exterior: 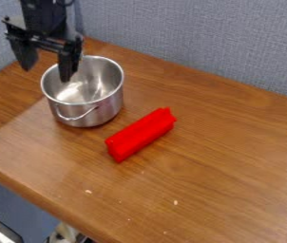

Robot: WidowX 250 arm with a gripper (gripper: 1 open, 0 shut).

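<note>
My gripper [46, 59] hangs open over the back left rim of a metal pot [89, 107], its dark fingers pointing down with nothing seen held between them. The pot stands upright on the wooden table, with a wire handle resting low along its front. A red cylindrical object [140, 134] lies diagonally on the table to the front right of the pot, apart from it.
The wooden table [222, 180] is otherwise bare across the right and front. A grey speckled wall [210, 38] runs behind it. Grey floor and some dark hardware show past the table's edge at the lower left.
</note>
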